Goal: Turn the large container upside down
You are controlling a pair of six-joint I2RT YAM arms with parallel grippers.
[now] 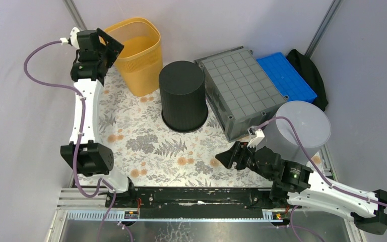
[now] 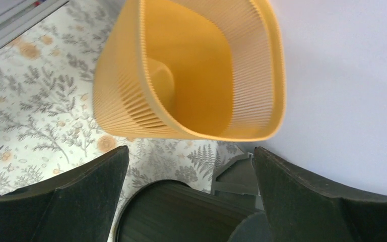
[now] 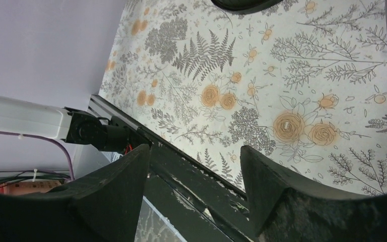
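Note:
Mouth up, the yellow bin (image 1: 140, 65) stands at the back left; its hollow inside shows in the left wrist view. My left gripper (image 1: 112, 46) is over the left side of its rim in the top view, open with nothing between its fingers. A black bin (image 1: 182, 101), base up and rim on the table, stands right of the yellow one. The grey crate (image 1: 244, 83) also lies base up. My right gripper (image 1: 227, 157) hangs over the front right of the table, fingers (image 3: 123, 186) apart and empty.
A whitish round container (image 1: 302, 126) stands behind the right forearm. At the back right are a blue crate (image 1: 287, 75) and a dark cloth-like thing (image 1: 307, 75). Bare patterned table (image 1: 166, 156) lies in front of the black bin.

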